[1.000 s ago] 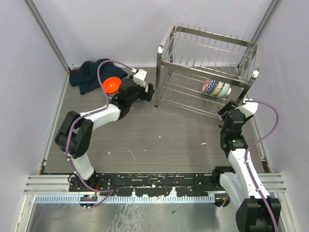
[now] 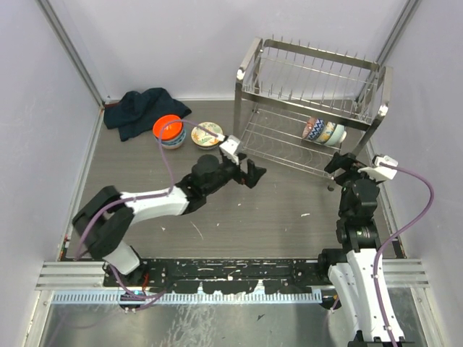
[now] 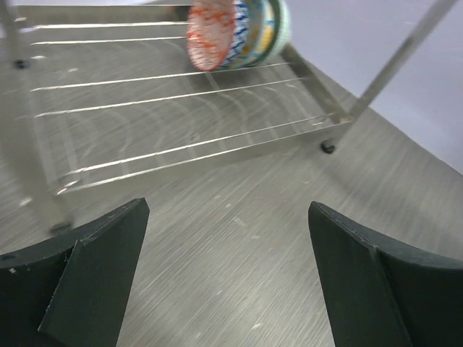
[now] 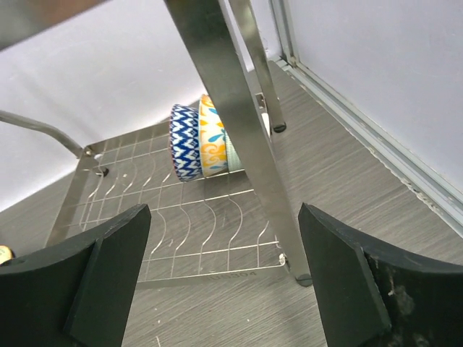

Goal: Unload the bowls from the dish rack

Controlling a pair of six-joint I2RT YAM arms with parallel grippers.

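Note:
On the lower shelf of the metal dish rack [image 2: 310,53], several patterned bowls [image 2: 323,131] lie tipped on their sides, nested in a row near the right end. The right wrist view shows the blue zigzag bowl [image 4: 185,143] beside the yellow one [image 4: 213,137], partly behind a rack leg. My left gripper [image 2: 255,173] is open and empty, in front of the rack's left side. By the rack's right front leg, my right gripper [image 2: 340,165] stands open with nothing between its fingers. On the floor are an orange bowl [image 2: 167,126] atop others and a cream patterned bowl [image 2: 206,134].
A dark blue cloth [image 2: 145,112] lies crumpled at the back left, against the stacked bowls. The rack's upright legs [image 4: 242,123] and shelf edges stand near both grippers. Open floor [image 2: 275,224] stretches before the rack, and walls close in the sides.
My left arm has swung right, uncovering the cream bowl. The right arm has shifted only slightly. The bowls in the rack have stayed put.

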